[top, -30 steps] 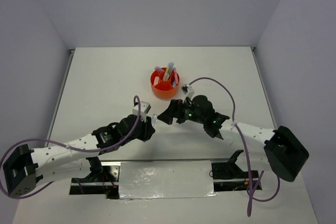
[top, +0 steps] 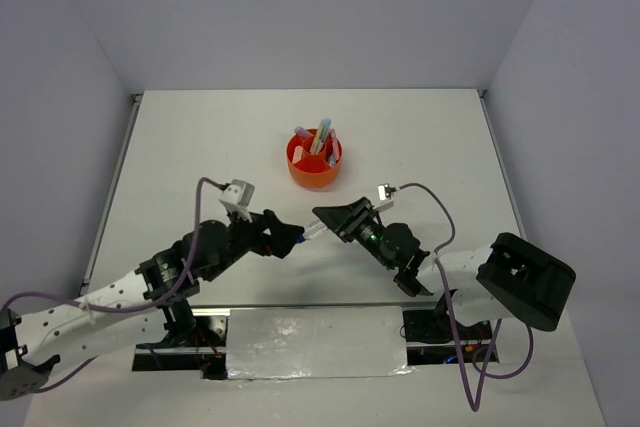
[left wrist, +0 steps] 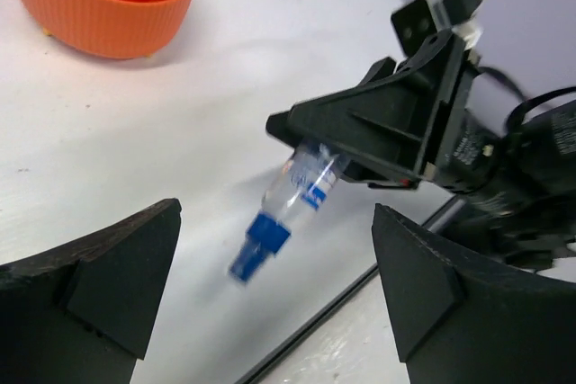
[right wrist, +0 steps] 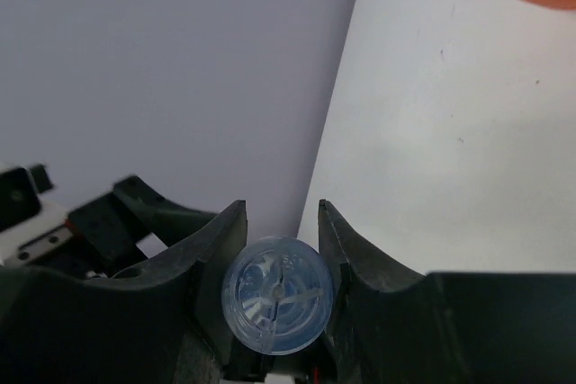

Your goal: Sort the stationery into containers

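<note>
A clear-barrelled marker with a blue cap sticks out of my right gripper, whose fingers close on its far end. The marker's round pale-blue end faces the camera in the right wrist view. My left gripper is open, its two fingers spread apart, with the capped end showing in the gap between them in its wrist view. Beyond both grippers stands a round orange divided holder, with several pens and pink pieces inside.
White table lies bare on both sides of the holder. Grey walls close in the left, right and back. A dark rail runs along the table's near edge.
A second ago the marker was at the left gripper. The right gripper has moved rightward and now holds the marker, and the left has opened. The holder stayed still.
</note>
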